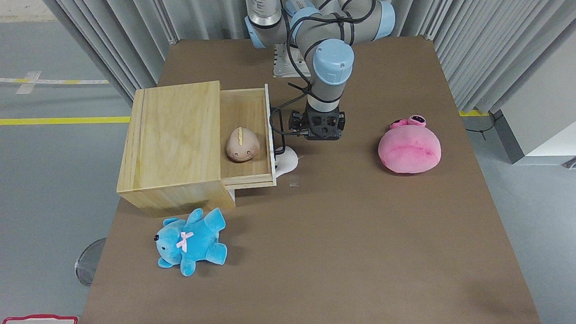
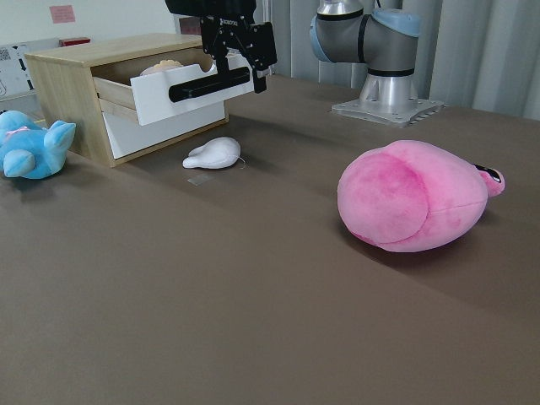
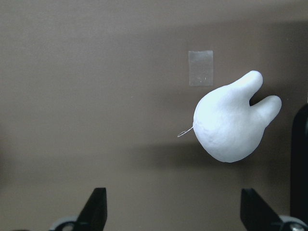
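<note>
My gripper [image 1: 317,129] hangs just right of the open wooden drawer [image 1: 245,173], with a black handle on its white front. In the wrist view its two fingertips [image 3: 96,207] stand wide apart with bare table between them, the gripper open. A white plush piece [image 3: 228,122] with two prongs and a string lies on the table below, beside the drawer front, near a clear tape patch [image 3: 200,67]. A beige plush toy [image 1: 241,144] rests inside the drawer.
A blue bear [image 1: 194,243] lies in front of the cabinet [image 1: 173,140]. A pink plush [image 1: 409,151] sits to the right. The table's [image 1: 378,243] middle and front right are clear.
</note>
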